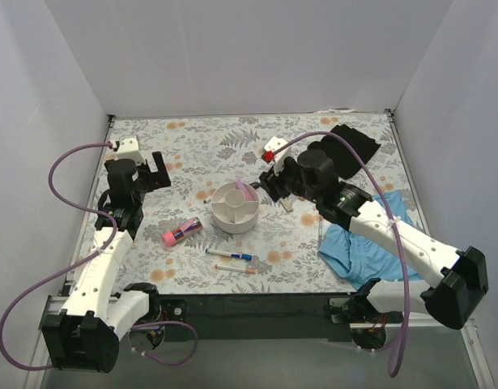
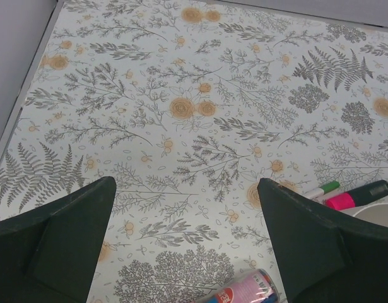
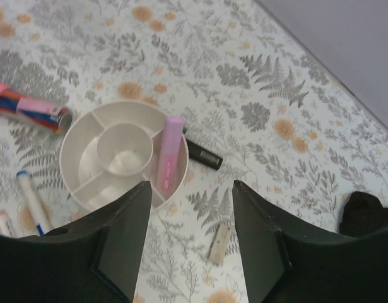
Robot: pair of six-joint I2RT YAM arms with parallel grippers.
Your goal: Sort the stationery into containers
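A round white divided container (image 1: 235, 219) stands mid-table, with a pink marker (image 3: 170, 153) upright in a right compartment. Behind it lies a black marker (image 3: 204, 154). A pink canister of pens (image 1: 181, 232) lies left of it; a blue-capped marker (image 1: 228, 254) and an orange-capped marker (image 1: 235, 269) lie in front. A small light piece (image 3: 220, 243) lies to the container's right. My right gripper (image 1: 274, 182) is open above the table, right of the container. My left gripper (image 1: 158, 170) is open above the bare table at left, nothing between its fingers.
A black cloth (image 1: 344, 148) lies at the back right and a blue cloth (image 1: 358, 255) at the front right. The back of the table is mostly clear; grey walls border it.
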